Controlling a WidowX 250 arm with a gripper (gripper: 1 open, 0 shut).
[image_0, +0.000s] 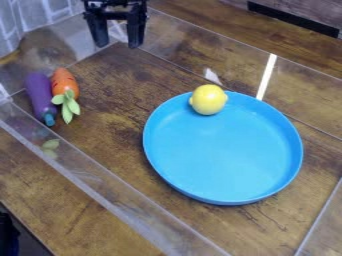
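Observation:
My gripper is at the top left of the view, dark, its two fingers pointing down and apart, with nothing visible between them. A yellow lemon rests at the upper edge of a large blue plate on the right. At the left, a purple eggplant-like toy lies beside an orange carrot with green leaves.
The wooden table is clear between the vegetables and the plate and at the back. Clear strips or edges run along the left and lower side. A pale strip lies at the right.

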